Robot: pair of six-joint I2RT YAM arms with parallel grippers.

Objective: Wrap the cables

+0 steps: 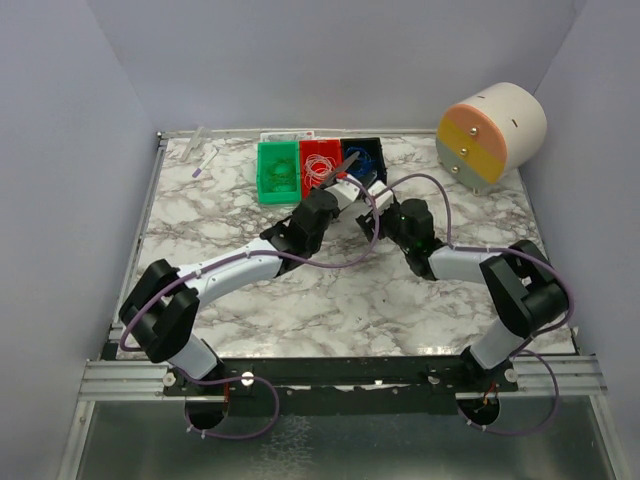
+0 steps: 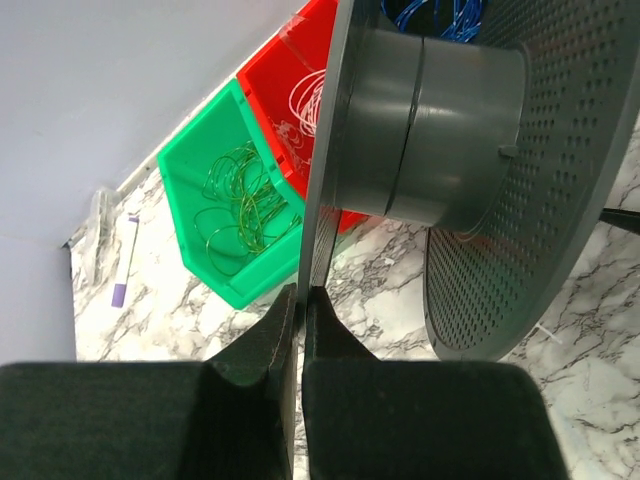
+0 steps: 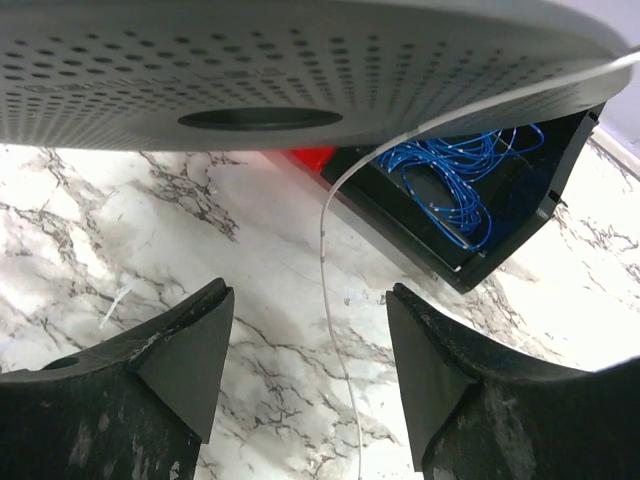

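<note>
My left gripper is shut on the rim of a grey perforated spool [image 2: 450, 120], held tilted in front of the cable bins. My right gripper stands part open just under the spool, a thin pale cable [image 3: 329, 313] running down from the spool between its fingers, not visibly touched. The green bin [image 1: 276, 172] holds green cable, the red bin [image 1: 320, 152] white cable, and the black bin [image 3: 420, 235] blue cable [image 3: 460, 205].
A white drum with a coloured end [image 1: 505, 130] stands at back right. A marker [image 2: 125, 260] and a clear bag [image 2: 98, 235] lie left of the bins. The front of the marble table [image 1: 190, 230] is largely bare.
</note>
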